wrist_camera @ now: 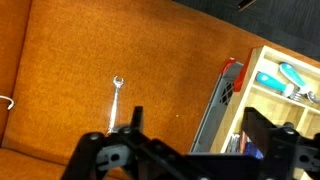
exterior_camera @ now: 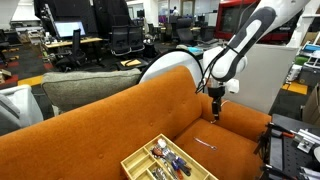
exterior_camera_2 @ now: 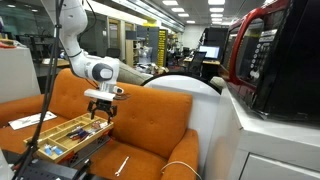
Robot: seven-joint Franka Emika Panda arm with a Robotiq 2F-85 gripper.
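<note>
A thin silver wrench [wrist_camera: 116,98] lies on the orange couch seat [exterior_camera: 230,130], with bare fabric around it. In the second exterior view the same wrench [exterior_camera_2: 123,164] is near the front of the seat. My gripper [exterior_camera: 215,109] hangs above the seat, behind the wrench as the first exterior view sees it. In the wrist view its dark fingers [wrist_camera: 88,158] are spread wide, with nothing held between them. A wooden tray [exterior_camera: 127,167] full of tools sits on the couch, left of the wrench.
A grey crate with red handles stands under the tray's edge in the wrist view. A white cable [exterior_camera_2: 181,164] loops over the couch's armrest. The orange backrest [exterior_camera: 90,125] rises behind the tray. Free seat surface surrounds the wrench.
</note>
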